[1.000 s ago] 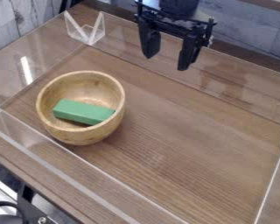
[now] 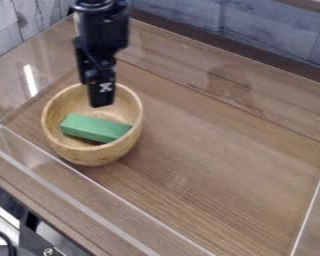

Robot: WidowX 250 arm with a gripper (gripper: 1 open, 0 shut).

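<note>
My dark gripper (image 2: 100,88) hangs above the back rim of a light wooden bowl (image 2: 128,117), its fingers apart with nothing visible between them. A green rectangular block (image 2: 96,128) lies in the front part of the bowl, below the gripper.
The wooden tabletop (image 2: 223,160) is clear to the right and at the back right of the bowl. A table edge runs along the left, with dark objects beyond it at the lower left corner.
My gripper has moved left from the back middle and right of the table and come down to over the bowl. The bowl and green block have not visibly moved.
</note>
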